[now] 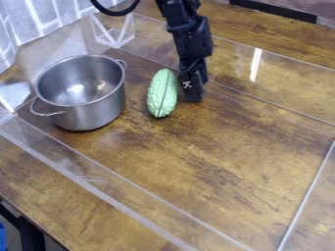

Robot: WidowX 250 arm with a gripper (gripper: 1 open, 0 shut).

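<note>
A black robot arm reaches down from the top of the view to a gripper point(191, 84) low over the wooden table, directly right of a pale green, elongated ridged object point(163, 93) that looks like a vegetable. Whether the gripper touches it, and whether its fingers are open or shut, is unclear. A steel pot point(80, 102) with handles stands to the left of the green object, empty as far as its inside shows.
Clear plastic panels or edges run along the table's left, back and right. The table point(210, 176) is bare across the front and right. A white item point(15, 94) sits at the left edge beside the pot.
</note>
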